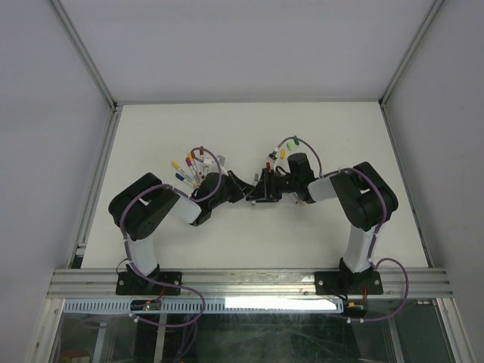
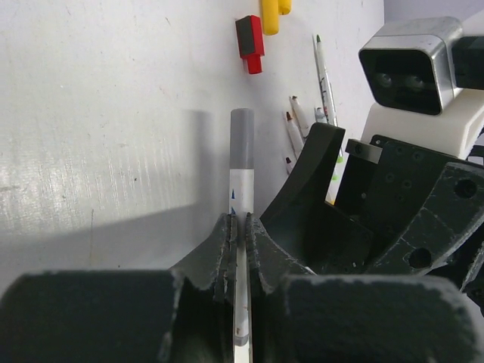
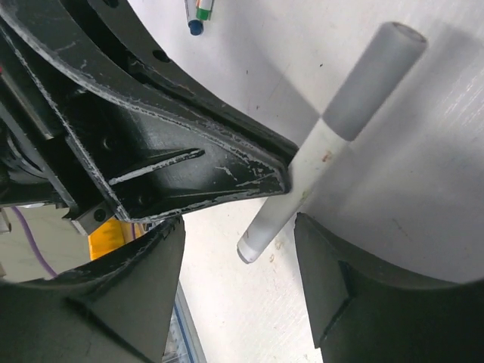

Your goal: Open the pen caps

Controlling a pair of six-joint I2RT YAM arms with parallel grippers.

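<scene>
A white pen with a grey cap [image 2: 241, 140] stands out from my left gripper, whose fingertips are shut on its body. In the right wrist view the same pen [image 3: 272, 212] lies diagonally, grey cap to the upper right, with a black finger of the left gripper against it. My right gripper is part open around the lower end of the pen, its fingers apart from it. In the top view both grippers [image 1: 243, 189] [image 1: 268, 189] meet at the middle of the table.
A red cap [image 2: 249, 45] and yellow caps [image 2: 271, 15] lie beyond the pen. More pens [image 2: 295, 132] lie at the side, and a fan of coloured pens [image 1: 185, 170] is at the left of the table. The back of the table is clear.
</scene>
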